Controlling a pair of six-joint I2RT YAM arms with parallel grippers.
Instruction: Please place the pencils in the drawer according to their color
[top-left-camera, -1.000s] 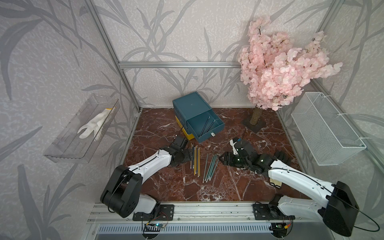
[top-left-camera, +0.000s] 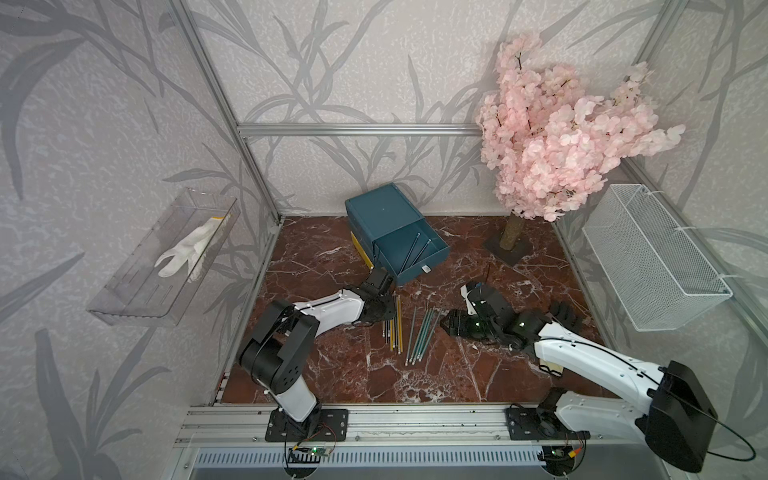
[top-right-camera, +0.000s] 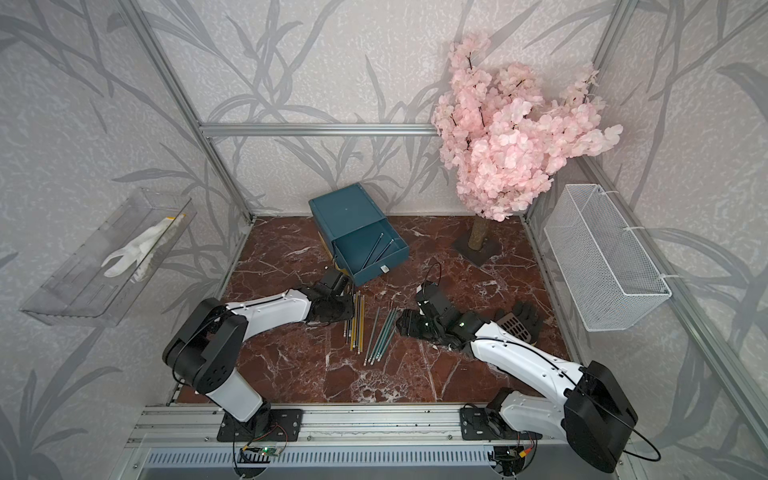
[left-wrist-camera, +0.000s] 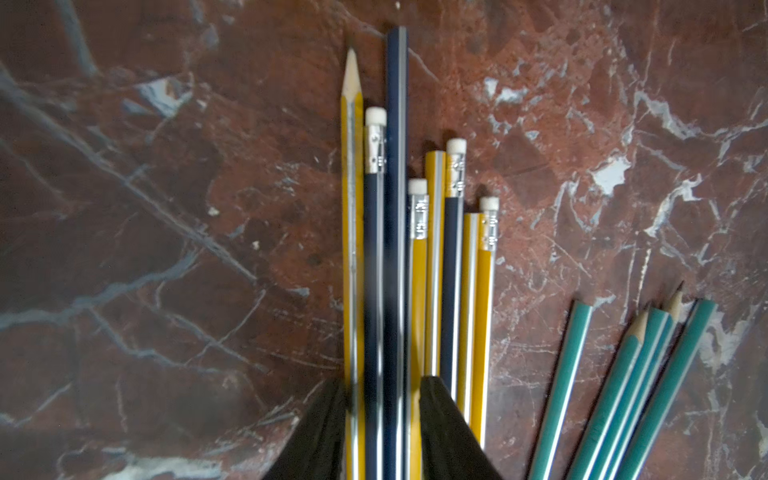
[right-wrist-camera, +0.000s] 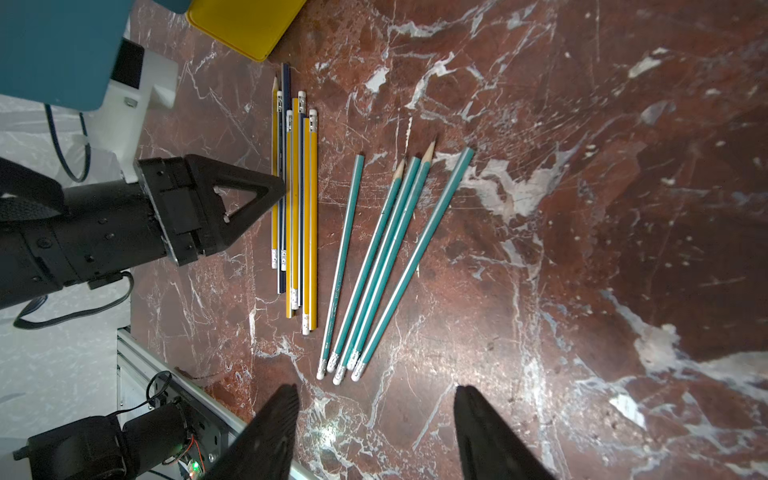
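Note:
A row of mixed yellow pencils (left-wrist-camera: 484, 320) and dark blue pencils (left-wrist-camera: 395, 120) lies on the marble table. My left gripper is over it, fingers part open, with a few pencils visible in the gap; whether the tips reach down to them is unclear. Right of the row lie several green pencils (right-wrist-camera: 404, 216), slightly fanned. My right gripper is open and empty, to the right of the green ones. Behind the row stands the blue box with its drawer (top-left-camera: 438, 259) pulled out, holding dark pencils (top-left-camera: 410, 251).
A yellow part (right-wrist-camera: 249, 25) shows beneath the blue box. The blossom tree (top-left-camera: 512, 236) stands at the back right. A dark glove (top-right-camera: 524, 316) lies beyond the right arm. White mesh basket (top-left-camera: 656, 264) and clear bin (top-left-camera: 136, 288) hang on the side walls. Front middle table is bare.
My left gripper has moved right, from beside the row to over it, and now hides the pencils' far ends in the top left view. The right arm has barely moved.

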